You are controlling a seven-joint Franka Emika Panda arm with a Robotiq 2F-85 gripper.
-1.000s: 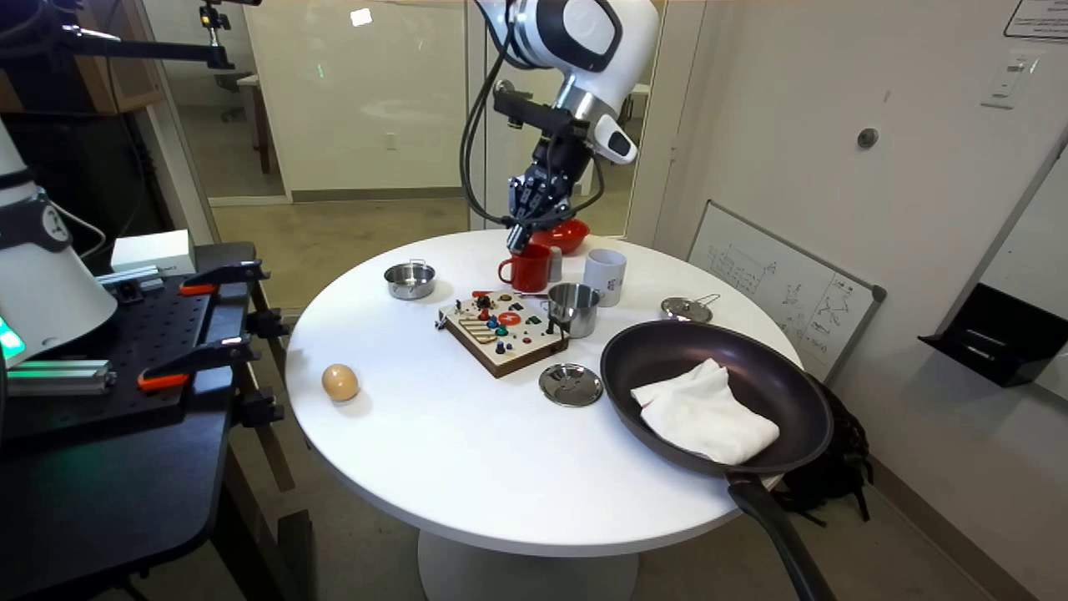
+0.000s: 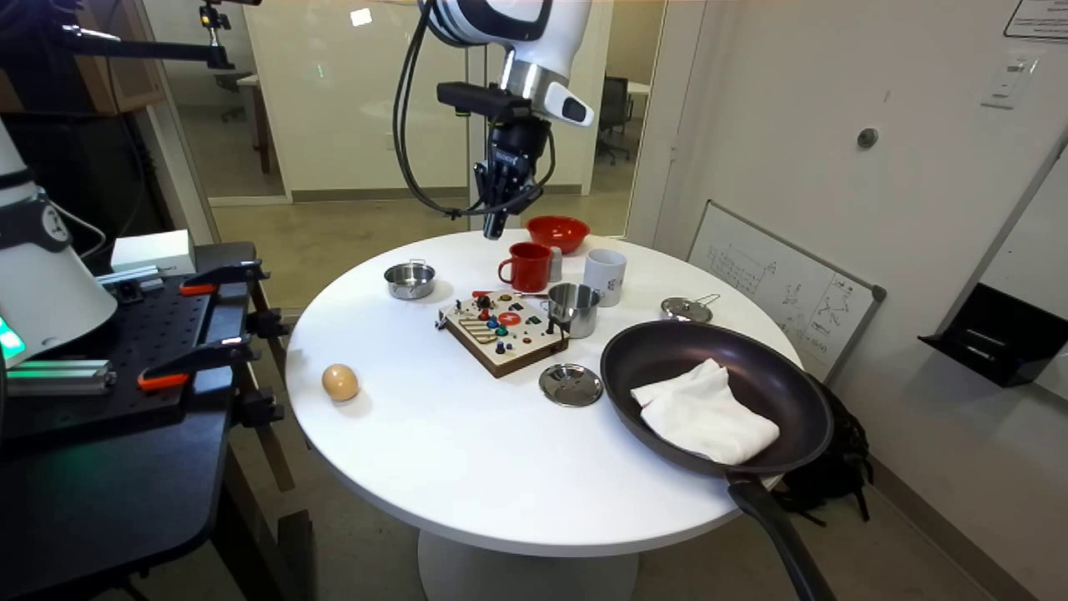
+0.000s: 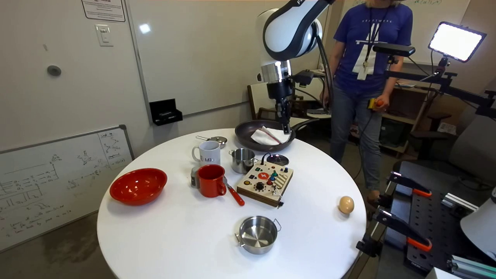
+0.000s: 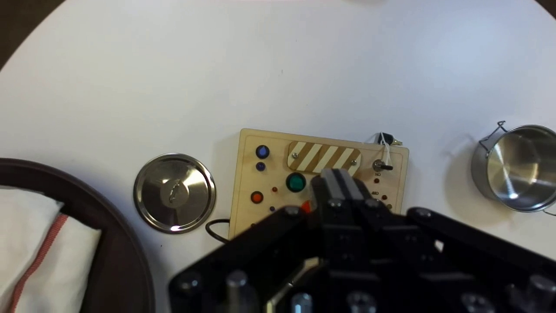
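My gripper is shut, and nothing shows between its fingers. It hangs well above the table, pointing down. Below it in the wrist view lies a wooden button board (image 4: 323, 143) with knobs, a striped plate and a small key switch; my fingers cover its lower part. A steel lid (image 4: 174, 193) rests left of the board, and an open steel pot (image 4: 521, 167) stands to its right. At the lower left, the black pan (image 4: 122, 245) holds a white cloth (image 4: 57, 261) with a red stripe.
Behind the board stand a red mug (image 2: 527, 266), a white mug (image 2: 605, 275), a steel cup (image 2: 573, 309) and a red bowl (image 2: 557, 232). A brown egg (image 2: 340, 381) lies near the table's edge. The table's front is clear. A person (image 3: 369, 60) stands beyond the table.
In exterior view 1 my arm has swung left and slightly up, and the gripper hangs straighter. It no longer overlaps the red mug. The objects on the table have not moved.
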